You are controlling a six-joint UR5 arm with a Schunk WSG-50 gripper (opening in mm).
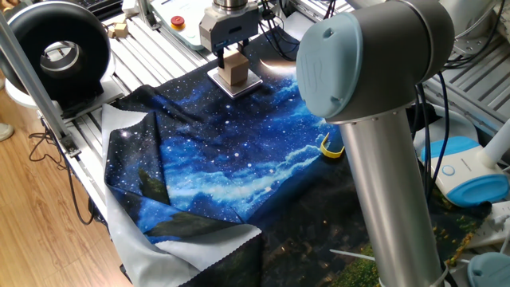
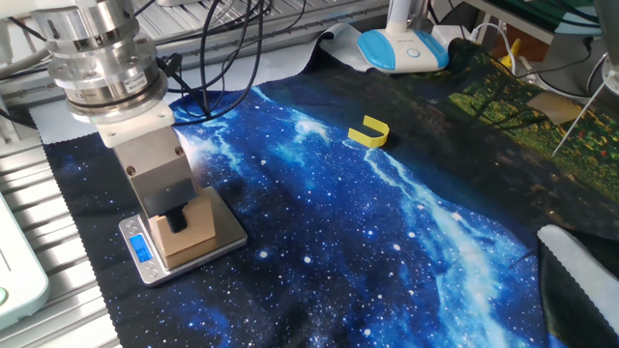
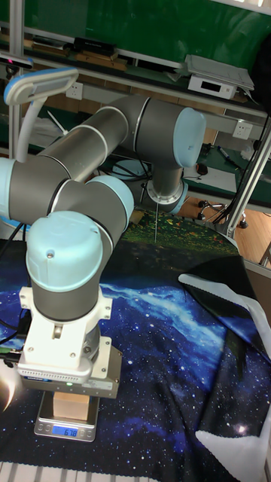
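Note:
A plain wooden block [image 1: 233,70] stands upright on a small silver scale [image 1: 249,85], which lies on the starry cloth. My gripper [image 1: 233,57] points down over the block, its fingers low around the block's upper part. In exterior view 2 a dark fingertip [image 2: 176,218] lies against or just in front of the near face of the block [image 2: 198,237]. The far finger is hidden there, so I cannot tell whether the fingers press on the wood. The scale's blue display [image 3: 65,432] is lit in exterior view 3, and the block [image 3: 71,406] shows beneath the gripper body.
A yellow bracket-like piece [image 2: 369,132] lies on the cloth, well away from the scale. The cloth [image 1: 231,147] is folded over at one corner. Black cables [image 2: 232,72] hang beside the wrist. A blue-and-white device base [image 2: 403,48] stands at the back. The cloth's middle is clear.

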